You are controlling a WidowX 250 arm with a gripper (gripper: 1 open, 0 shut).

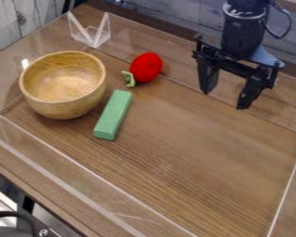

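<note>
My gripper (229,81) hangs open at the upper right of the camera view, its dark fingers spread above the wooden tabletop with nothing seen between them. Left of it lies a red object (147,67) with a small green part at its lower left, apparently a strawberry or similar vegetable. A green block (112,114) lies left of centre, and a wooden bowl (64,60) stands at the left.
A white wire-like holder (89,30) sits at the back left against the edge. The middle and lower right of the tabletop (200,167) are bare. A dark curved object (15,222) shows at the bottom left corner.
</note>
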